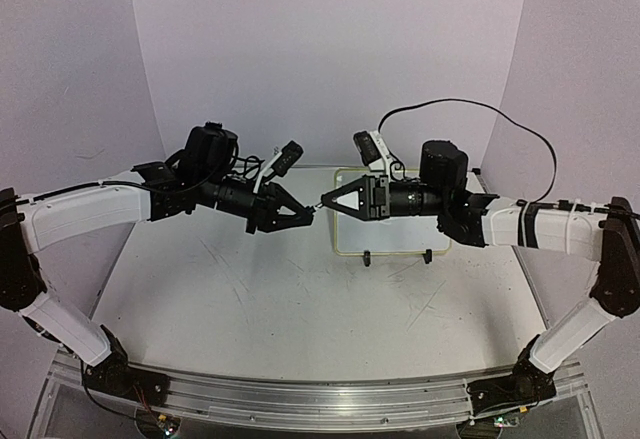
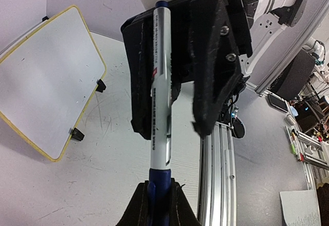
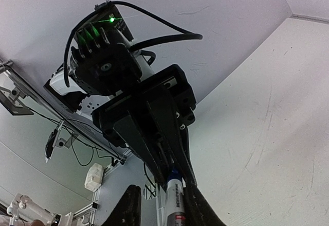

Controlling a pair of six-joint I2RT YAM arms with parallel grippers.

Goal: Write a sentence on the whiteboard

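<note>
A marker (image 2: 161, 87) with white barrel and blue ends is held by my left gripper (image 1: 308, 213), which is shut on its lower end in the left wrist view. My right gripper (image 1: 326, 205) faces it at the other end, its black fingers around the marker (image 3: 175, 203) and somewhat apart, part open; whether they touch it is unclear. The whiteboard (image 1: 394, 234), yellow-edged and blank where visible, stands behind my right gripper on black feet, and also shows at the left of the left wrist view (image 2: 49, 71).
The scratched white table (image 1: 250, 309) is clear in front of both arms. Pale walls enclose it at back and sides, and a metal rail (image 1: 318, 399) runs along the front edge.
</note>
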